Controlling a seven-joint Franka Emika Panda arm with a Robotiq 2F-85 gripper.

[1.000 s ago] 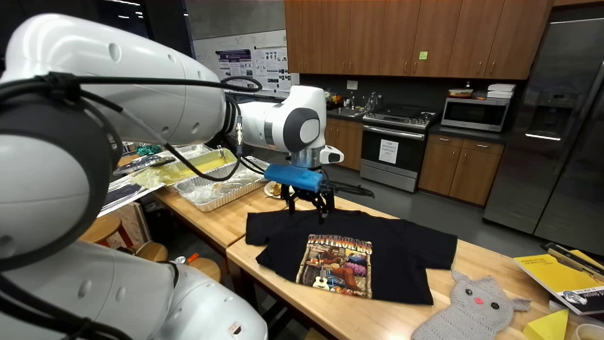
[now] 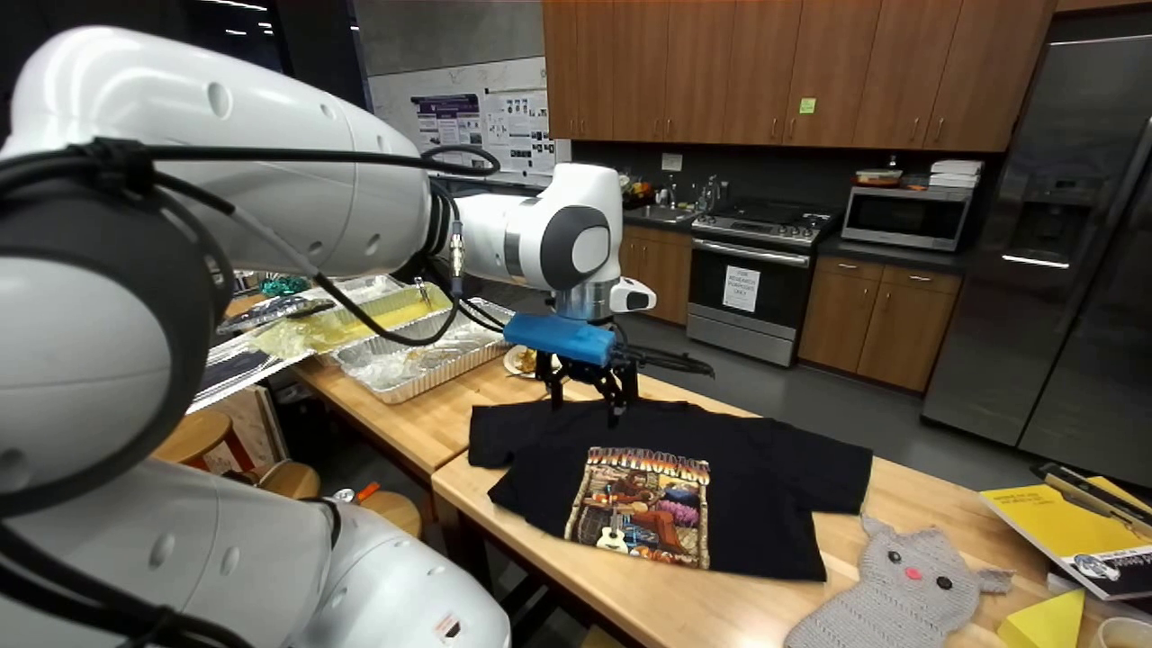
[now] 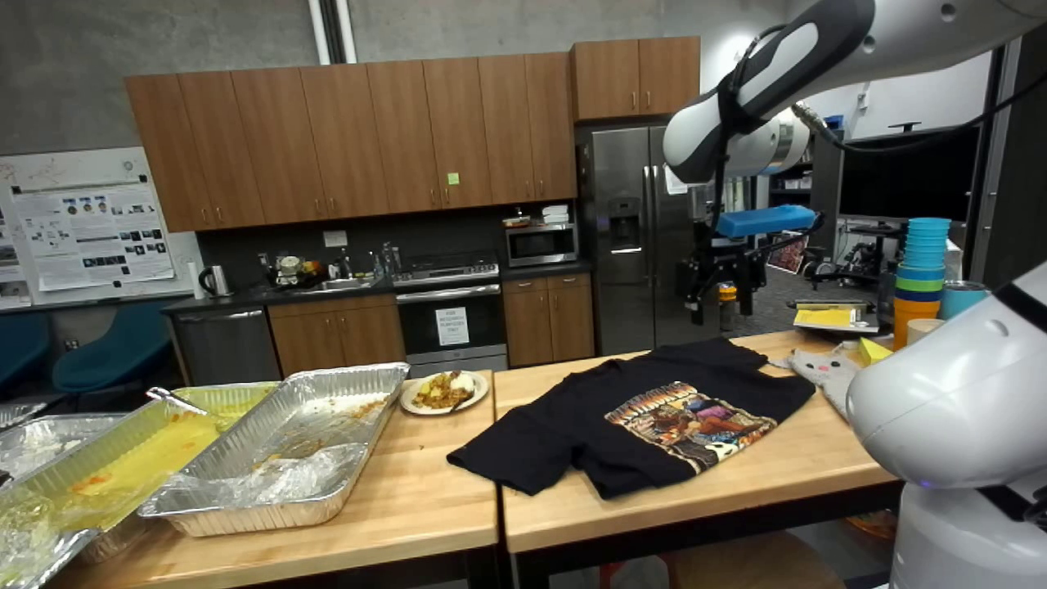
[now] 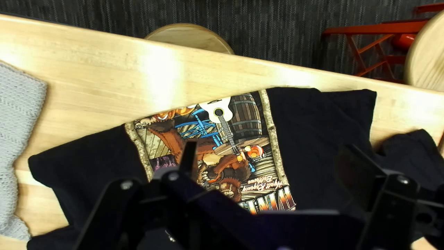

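Note:
A black T-shirt (image 2: 756,491) with a colourful printed picture lies spread on the wooden table, sleeves out to both sides. Over it hangs my gripper (image 2: 586,405), its fingers pointing down and well apart. The second exterior view shows clear air between the gripper (image 3: 722,312) and the shirt (image 3: 550,437). From the wrist, the print on the shirt (image 4: 322,125) appears between and beyond the dark, blurred fingers, and nothing is held.
A grey knitted toy (image 2: 907,589) lies by the shirt's right sleeve, near a yellow book (image 2: 1064,529). Foil trays (image 3: 294,451) and a plate of food (image 3: 444,393) occupy the adjoining table. Stacked cups (image 3: 920,275) stand beyond the toy. Bare wood (image 4: 91,83) borders the shirt.

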